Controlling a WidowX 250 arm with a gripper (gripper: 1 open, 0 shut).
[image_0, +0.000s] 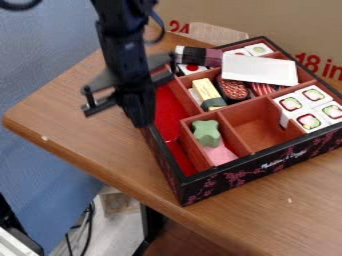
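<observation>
My black gripper (135, 108) hangs at the upper left, its tip low by the left edge of the compartmented box (241, 180), over the red left compartment. Whether its fingers are open or shut I cannot make out. In the box are a green piece (206, 134), a pink piece (219, 156), a yellow piece (209, 94), dark round and striped pieces (234, 87), white roll pieces (310, 108) and a white slab (259, 69).
The wooden table (80, 135) is bare left of the box. A cardboard sheet (267, 25) stands behind. The table's front-left edge drops to the floor.
</observation>
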